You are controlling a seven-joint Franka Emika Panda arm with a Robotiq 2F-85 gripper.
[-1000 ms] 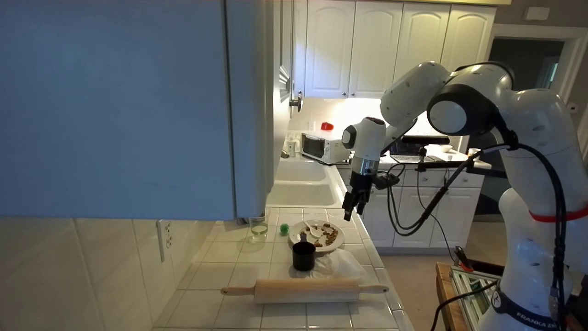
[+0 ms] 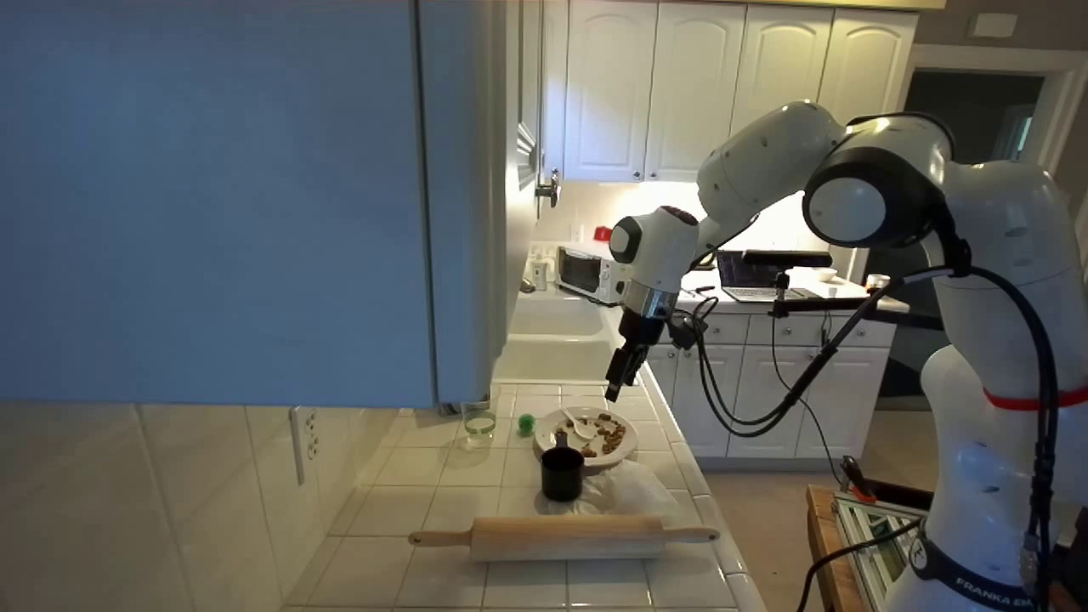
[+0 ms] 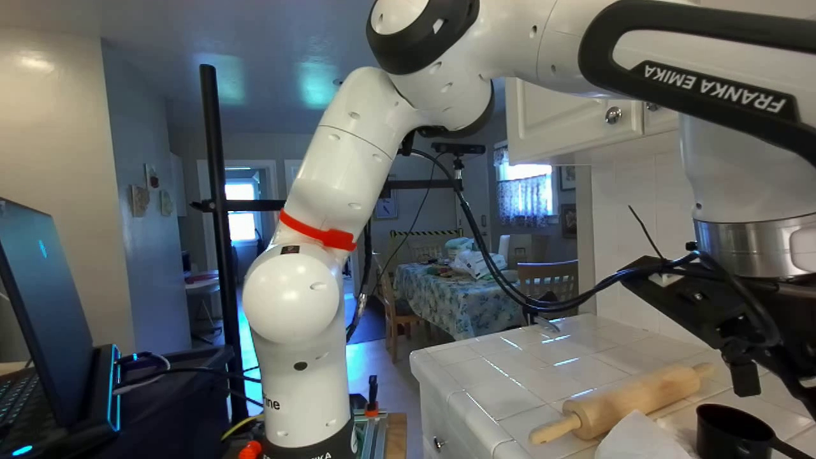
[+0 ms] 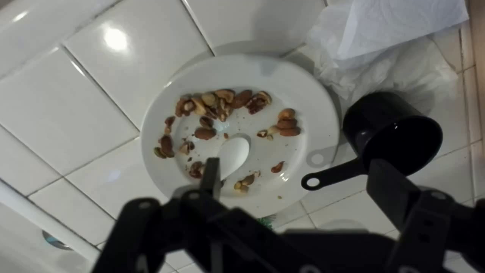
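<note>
My gripper (image 2: 624,389) hangs above the counter at the sink-side edge of a white plate (image 2: 624,456), apart from everything below. In the wrist view its two black fingers (image 4: 386,193) stand wide open with nothing between them. Mixed nuts (image 4: 213,104) lie scattered over the plate, and a white spoon (image 4: 234,154) rests among them, its handle hidden behind one finger. Beside the plate is a black measuring cup (image 4: 377,120), its handle reaching over the plate's rim. In the second exterior view the cup (image 3: 732,429) shows at the lower right.
A crumpled white bag or paper (image 2: 634,491) lies by the cup. The wooden rolling pin (image 2: 567,537) lies across the nearer counter. A glass (image 2: 478,423) and a small green object (image 2: 526,424) stand left of the plate. Behind is the sink (image 2: 556,359); an upper cabinet (image 2: 214,204) overhangs the left.
My gripper has moved left toward the plate and tilted, its fingertips slightly higher. The plate, cup and rolling pin have stayed in place.
</note>
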